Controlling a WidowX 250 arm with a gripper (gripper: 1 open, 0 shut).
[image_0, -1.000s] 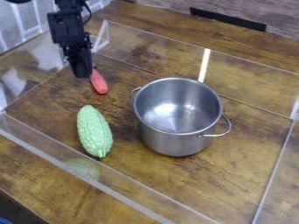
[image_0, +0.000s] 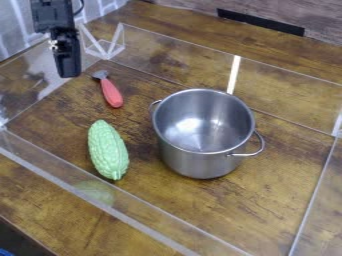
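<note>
My gripper (image_0: 67, 62) is at the upper left, shut, with nothing seen between its fingers. Just right of it and lower, a red-handled utensil (image_0: 111, 92) with a small metal end lies on the wooden table. A green bitter-melon-like vegetable (image_0: 108, 150) lies in the lower left middle. A steel pot (image_0: 201, 150) with side handles stands upright to the right of both, empty inside.
A clear low-walled enclosure (image_0: 147, 222) surrounds the items on the wooden table (image_0: 287, 100). Free table space lies behind the pot and to its right. A white strip (image_0: 234, 73) stands at the back.
My gripper has moved left and slightly up, away from the red-handled utensil. The utensil, vegetable and pot look unchanged.
</note>
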